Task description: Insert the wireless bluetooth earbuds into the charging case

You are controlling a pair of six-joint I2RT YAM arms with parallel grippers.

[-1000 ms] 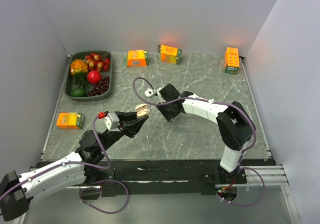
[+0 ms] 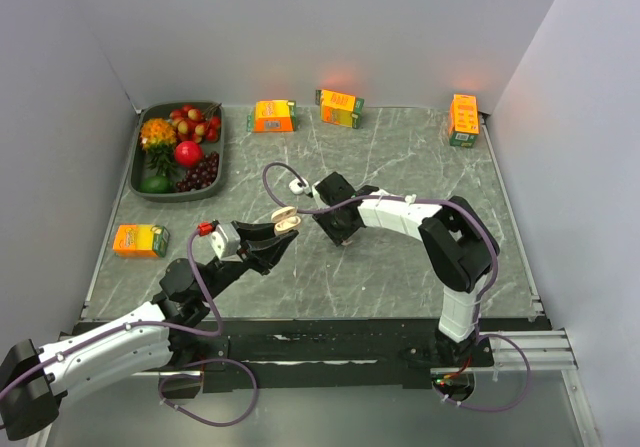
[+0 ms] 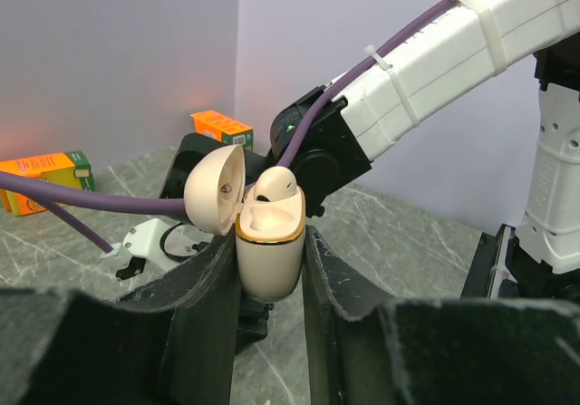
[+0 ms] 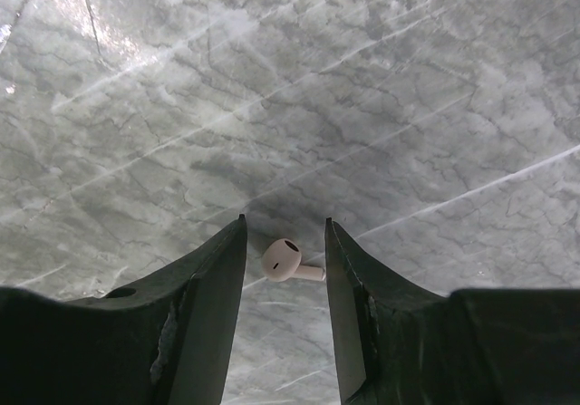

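My left gripper is shut on the cream charging case (image 3: 270, 251), held upright with its lid (image 3: 212, 190) open; one earbud (image 3: 275, 184) shows at its top. In the top view this case (image 2: 288, 222) is left of the right arm's head. My right gripper points down at the marble table, fingers apart, part open. A loose earbud (image 4: 281, 260) lies on the table between and just beyond its fingertips, its stem pointing right; nothing shows gripped.
A tray of fruit (image 2: 140, 187) sits back left. Orange-green boxes (image 2: 272, 115) stand along the back and left (image 2: 135, 240). Purple cables loop over both arms. The table's front middle (image 2: 330, 287) is clear.
The right arm has shifted slightly left and its elbow has moved toward the left since a second ago. The left arm with the case is almost unmoved.
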